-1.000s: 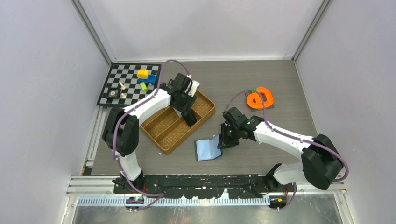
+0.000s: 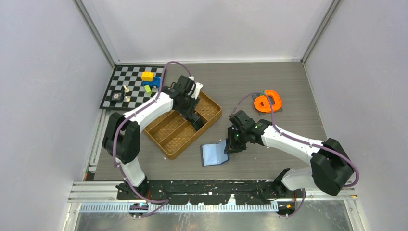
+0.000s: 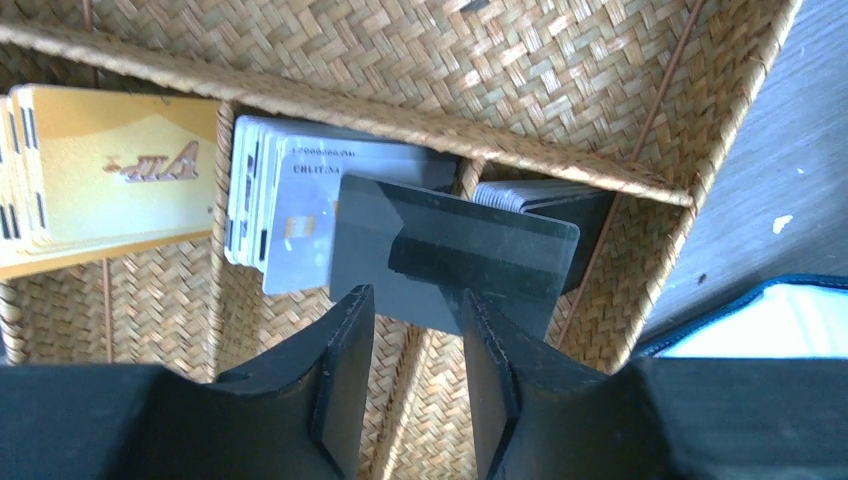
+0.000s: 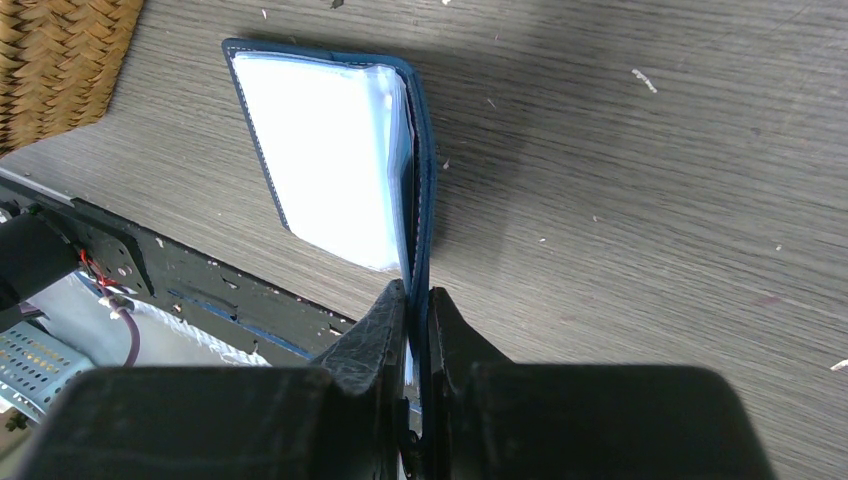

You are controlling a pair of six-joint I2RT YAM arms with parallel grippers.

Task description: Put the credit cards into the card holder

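Note:
In the left wrist view, a black card (image 3: 450, 215) lies slanted across a divider, its left part over the silver cards (image 3: 300, 165). My left gripper is open, fingertips apart over the card's lower edge, with neither pinching it visibly. Other black cards (image 3: 515, 195) sit stacked in the right compartment, partly covered, and gold cards (image 3: 130, 170) fill the left one. Opened out on the table is the blue card holder (image 2: 212, 154) with clear sleeves. My right gripper is shut on the holder's raised blue edge (image 4: 424, 190).
The woven basket (image 2: 166, 156) holds the cards, its dividers and rims rising around the compartments. A checkerboard (image 2: 132, 74) with toys is at back left, an orange toy (image 2: 267, 101) at back right. The table's right side is clear except for the orange toy.
The black card has shifted left, covering more of the silver cards. My left arm has moved slightly left in the top view. The right arm is still.

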